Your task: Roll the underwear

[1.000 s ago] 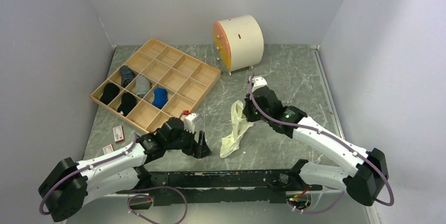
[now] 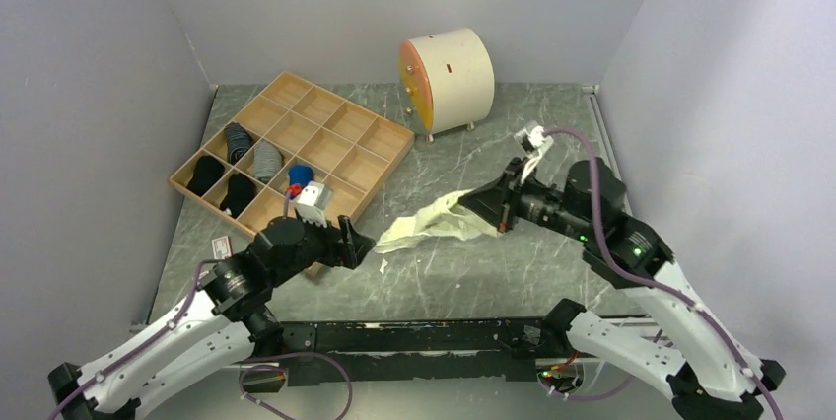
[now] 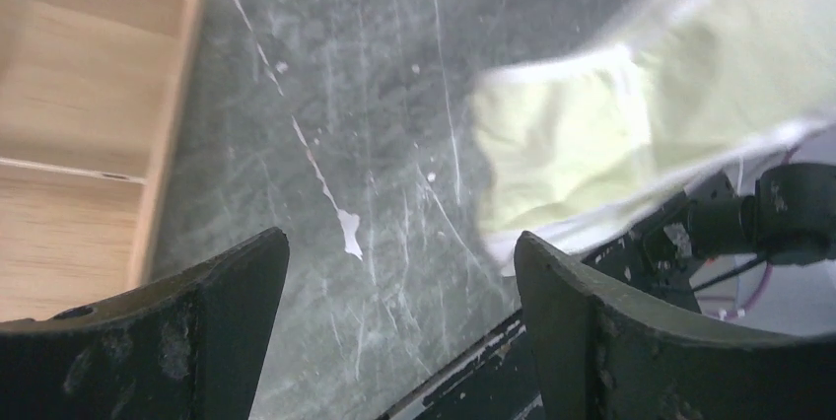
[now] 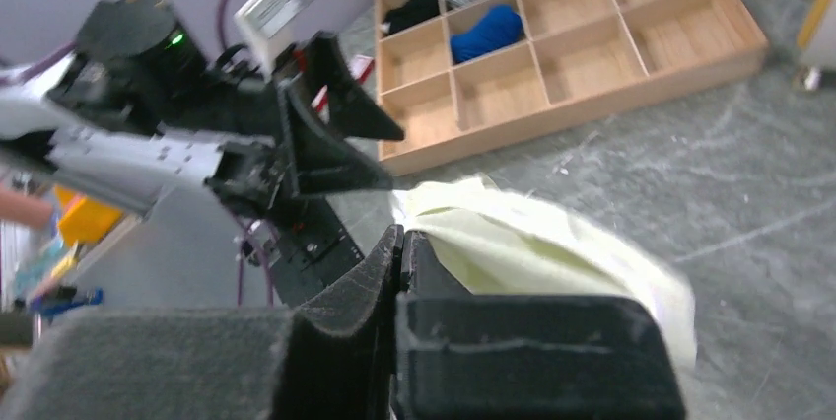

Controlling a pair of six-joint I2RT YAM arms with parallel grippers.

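The underwear, a pale yellow cloth (image 2: 426, 225), hangs loose and crumpled above the table, stretched leftward from my right gripper (image 2: 465, 201). In the right wrist view the shut fingertips pinch an edge of the cloth (image 4: 537, 243), which trails off to the right. My left gripper (image 2: 367, 243) is open, close to the cloth's left end. From the left wrist view, the blurred cloth (image 3: 562, 144) lies beyond the right-hand finger (image 3: 572, 312), with only table showing between the fingers.
A wooden compartment box (image 2: 386, 152) stands at the back left, holding several rolled dark, grey and blue items (image 2: 267, 161). Behind is a cream drum-shaped cabinet (image 2: 456, 80). A small card box (image 2: 222, 247) lies at left. Centre and right of the table are clear.
My right gripper has risen and moved right with the cloth, which swung from hanging down to stretching leftward. The left gripper has risen and moved slightly left, staying open.
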